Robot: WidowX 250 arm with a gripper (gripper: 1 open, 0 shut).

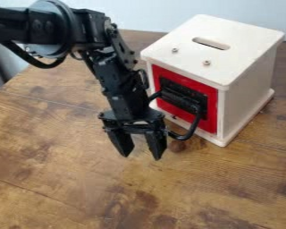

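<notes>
My black gripper (139,146) hangs over the wooden table in front of a white wooden box (246,98), its two fingers pointing down and parted, with nothing visible between them. The box has a slot on top and a red front panel (164,65) carrying a black fitting. A black handle sticks out from that fitting to beside my gripper, partly hiding what lies behind it.
The wooden table (74,188) is clear at the front and left. A pale wall is behind the table. The box takes up the back right.
</notes>
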